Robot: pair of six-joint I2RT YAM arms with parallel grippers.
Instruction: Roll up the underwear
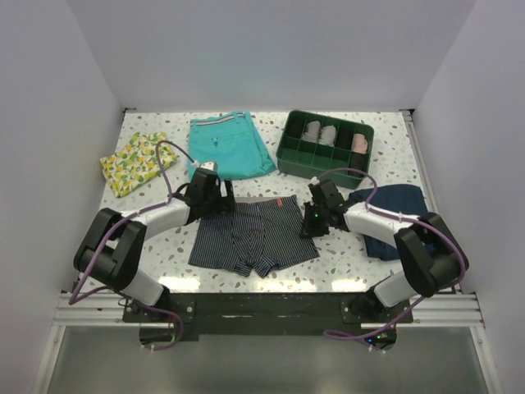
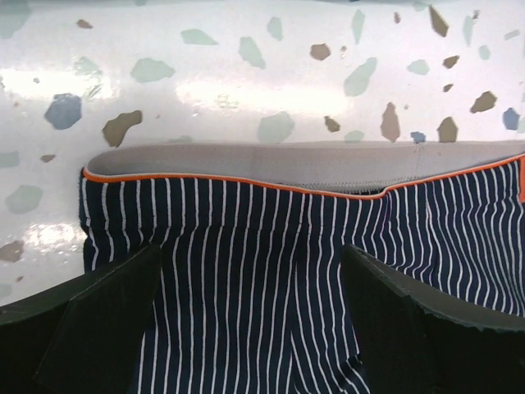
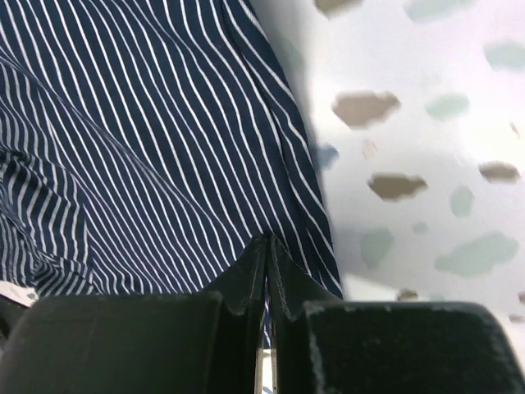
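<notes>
Dark striped underwear [image 1: 258, 238] with an orange-edged waistband [image 2: 238, 180] lies spread on the speckled table [image 1: 172, 263], its legs toward the front edge. My left gripper [image 1: 221, 197] is open over the waistband's left part, its two fingers either side in the left wrist view with cloth below them. My right gripper [image 1: 312, 226] is shut at the right side edge of the cloth; in the right wrist view its fingertips [image 3: 261, 246] rest on or just over the stripes, with no cloth visibly between them.
Behind lie a teal folded garment [image 1: 230, 144] and a green divided box [image 1: 299, 156] with rolled items. Yellow patterned cloth [image 1: 131, 164] is at the back left, a dark folded cloth [image 1: 394, 193] at the right, beside the right arm.
</notes>
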